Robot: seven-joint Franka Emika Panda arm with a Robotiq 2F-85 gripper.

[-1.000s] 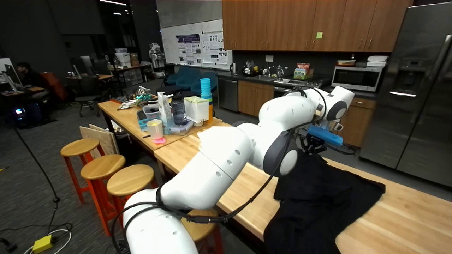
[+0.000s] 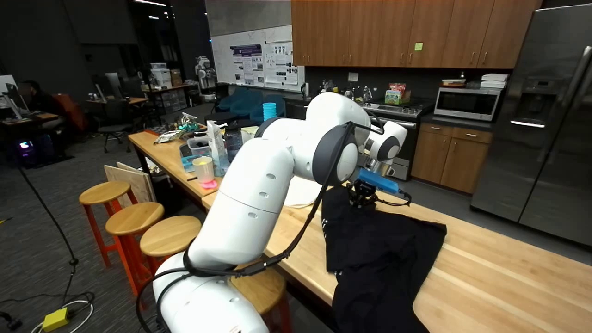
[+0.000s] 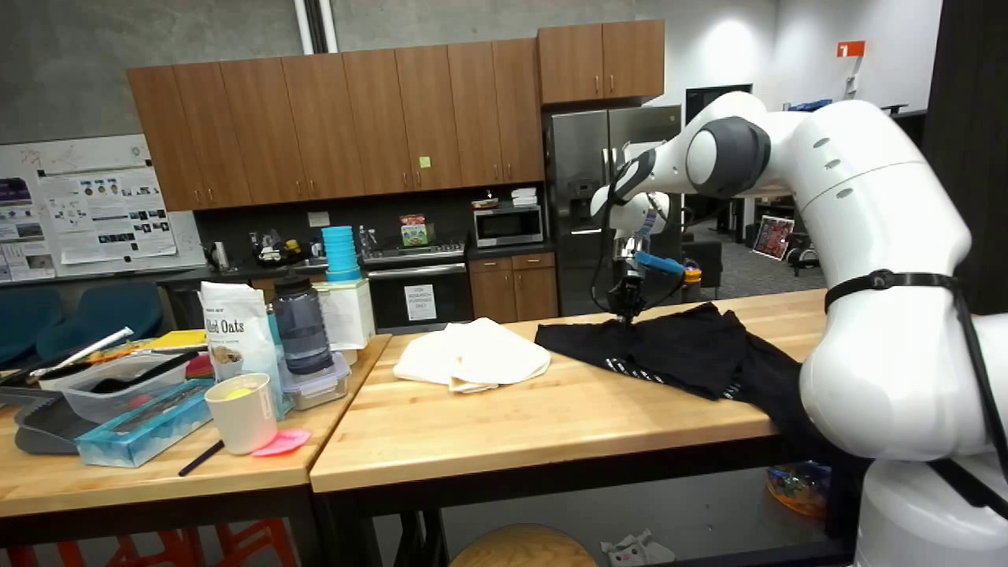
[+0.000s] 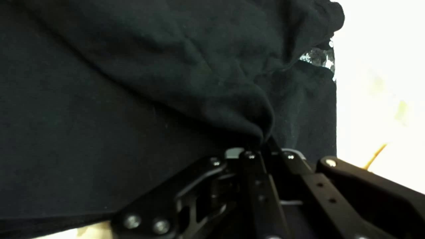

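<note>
Black cloth, apparently a garment with white print, lies rumpled across the wooden table; the black cloth (image 2: 383, 238) hangs over the table's near edge in exterior view 1. At its far part, my gripper (image 2: 361, 200) points down and is shut on a fold. In the wrist view that pinched fold of the black cloth (image 4: 223, 95) runs up into the closed fingers (image 4: 255, 167) of my gripper. Exterior view 2 shows the gripper (image 3: 625, 316) low at the table, with the black cloth (image 3: 680, 350) spread around it. The fingertips themselves are partly hidden by the fabric.
A folded white cloth (image 3: 477, 354) lies left of the black one on the same table (image 3: 529, 425). Beyond it, the side table holds a mug (image 3: 241, 413), an oats bag (image 3: 236, 326) and a bottle (image 3: 302, 326). The table's right side is bare in exterior view 1.
In exterior view 1 my arm and gripper have moved left, dragging the black cloth left along the table. More bare wood shows on the right, and white print now shows on the cloth's left edge.
</note>
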